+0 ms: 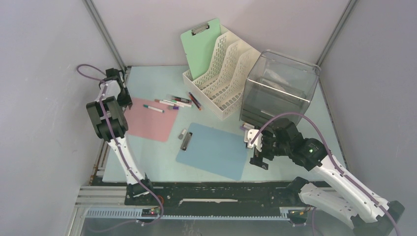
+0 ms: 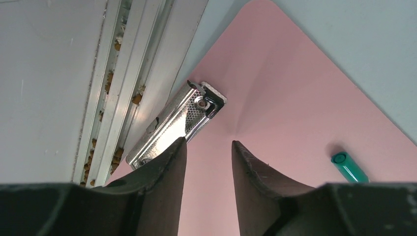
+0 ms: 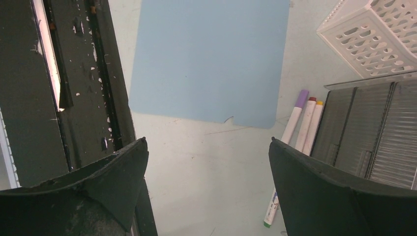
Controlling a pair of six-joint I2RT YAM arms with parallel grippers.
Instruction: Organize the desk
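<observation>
My left gripper is part open above the pink clipboard (image 2: 290, 108), beside its metal clip (image 2: 172, 123), with nothing between its fingers. A teal marker (image 2: 349, 164) lies on that board. More markers (image 1: 181, 100) are scattered near its right edge. A blue clipboard (image 1: 214, 152) lies in front, and a green clipboard (image 1: 200, 51) stands in the white file rack (image 1: 206, 98). My right gripper is open over the desk, near three markers (image 3: 295, 118) beside the clear container.
The clear drawer container (image 1: 280, 83) stands right of the rack. A metal rail (image 2: 152, 73) and wall border the left edge. Bare desk (image 1: 152, 78) shows at the back left.
</observation>
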